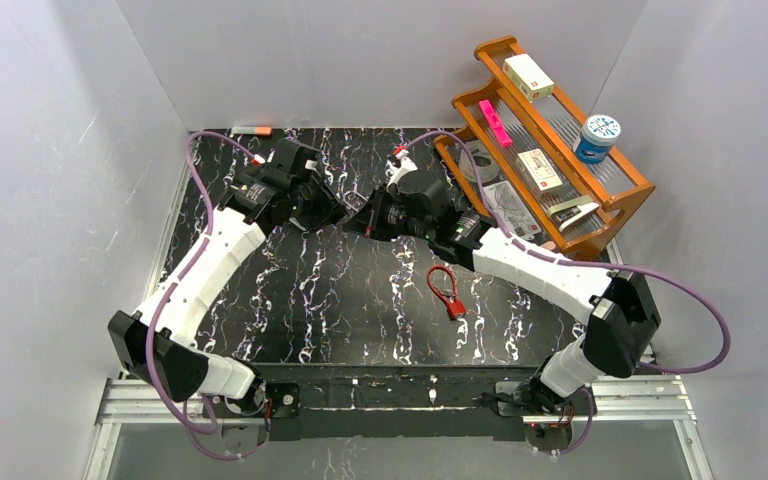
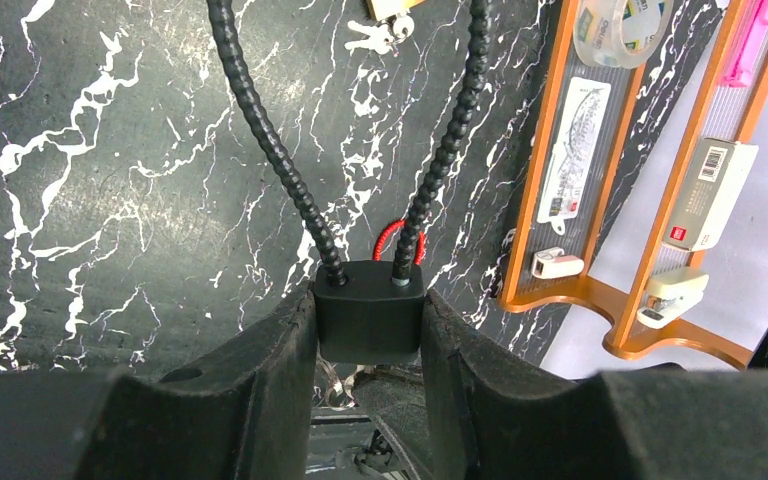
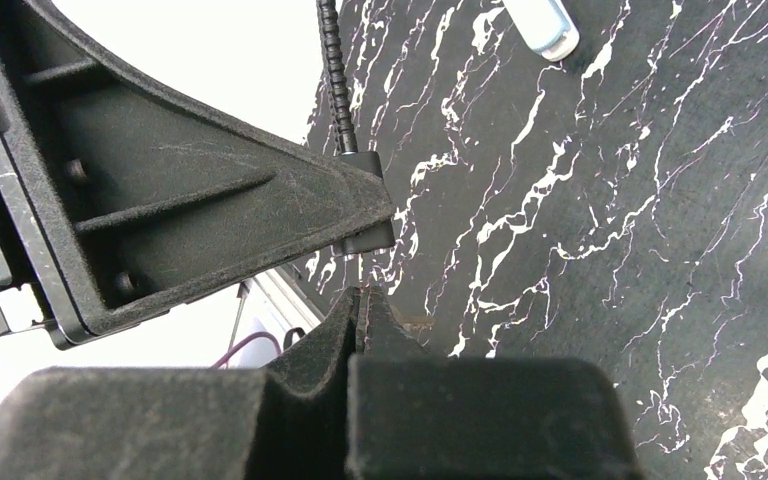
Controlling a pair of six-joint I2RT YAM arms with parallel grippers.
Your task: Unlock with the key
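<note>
In the left wrist view, my left gripper is shut on a black lock body [image 2: 370,300], whose dark beaded cable shackle [image 2: 280,155] spreads away from it. From above, my right gripper [image 1: 354,226] is close beside the left one. The right wrist view has the lock [image 3: 365,200] just beyond the right gripper, its end facing the closed fingertips. These are shut; no key can be made out clearly between them. Small silver keys [image 2: 375,36] lie on the table beside a yellow piece [image 2: 392,6].
A red cable lock [image 1: 455,305] lies on the dark marbled table in front of the right arm. At the right stands a wooden rack [image 1: 600,205] with boxes and a blue jar [image 1: 593,145]. The front middle of the table is clear.
</note>
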